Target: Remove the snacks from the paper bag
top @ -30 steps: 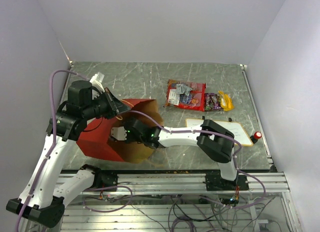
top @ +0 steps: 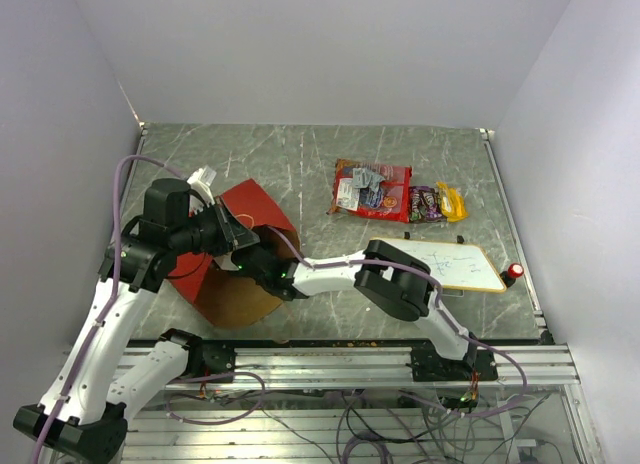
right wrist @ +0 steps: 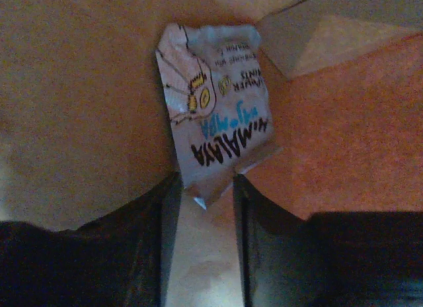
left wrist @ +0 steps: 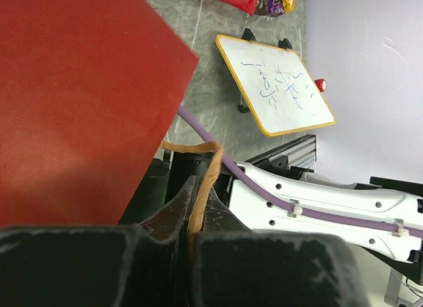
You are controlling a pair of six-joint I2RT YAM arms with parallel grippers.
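The red paper bag (top: pixel 250 201) lies at the left of the table with its brown interior facing right; in the left wrist view its red side (left wrist: pixel 79 95) fills the upper left. My left gripper (top: pixel 232 242) is shut on the bag's twisted handle (left wrist: pixel 209 176). My right gripper is inside the bag, part open, its fingertips at the near edge of a white Himalaya snack packet (right wrist: pixel 215 102) that lies on the brown paper. Whether the packet is between the fingers is not clear.
A red snack bag (top: pixel 355 194), a purple packet (top: pixel 424 206) and a yellow packet (top: pixel 452 202) lie at the back right. A whiteboard (top: pixel 460 264) and a red-capped object (top: pixel 514 271) are at the right. Open table lies behind the paper bag.
The right arm has moved left, further into the bag. The left gripper has shifted slightly down and left, and the bag's opening has shifted left with it.
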